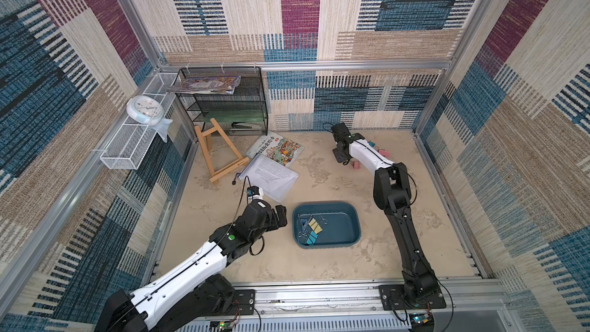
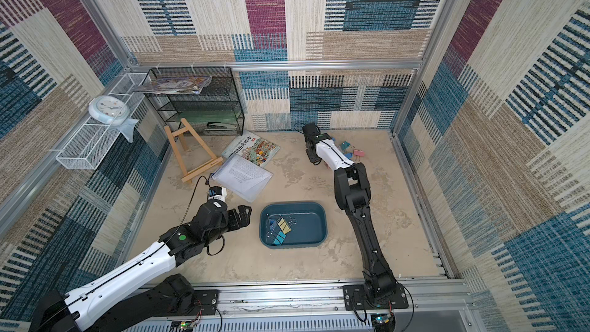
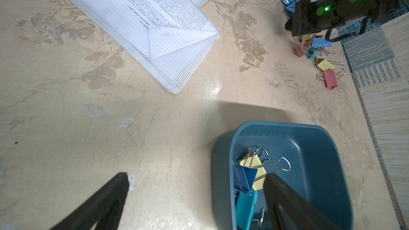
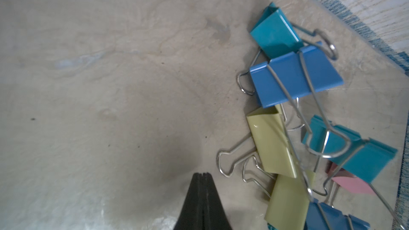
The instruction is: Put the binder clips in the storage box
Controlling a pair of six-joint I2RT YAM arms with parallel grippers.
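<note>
The dark teal storage box stands at the front middle of the table. Several binder clips lie in its left part, among them a blue clip and a teal one. My left gripper is open just left of the box, nothing between its fingers. At the back right, my right gripper is shut with nothing between its fingertips. Right of it in its wrist view lies a pile: a teal clip, a blue clip, a yellow clip, and others. The right arm partly hides the pile from above.
A printed paper in a mesh sleeve and a picture book lie left of centre. A wooden easel stands left of them and a black wire rack behind them. Bare table lies between box and pile.
</note>
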